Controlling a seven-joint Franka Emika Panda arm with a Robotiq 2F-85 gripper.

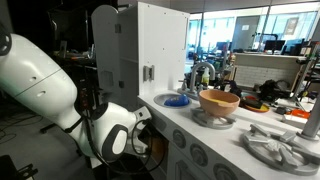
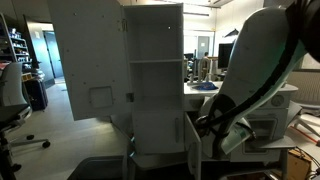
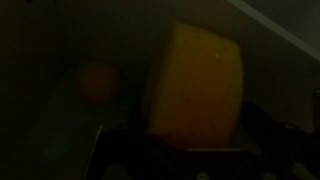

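In the dim wrist view, a yellow-orange block-like object fills the middle, upright and slightly tilted. My gripper is open at its lower end, with a dark finger shape on either side. Whether the fingers touch the block cannot be made out. Left of it, a small round orange object lies in the dark. In exterior view 1 the white robot arm reaches low into the space under the counter, its fingertips hidden there.
An open cabinet door stands close to the arm. The counter above carries an orange bowl, a blue item in the sink and grey burners. A tall white cabinet rises behind.
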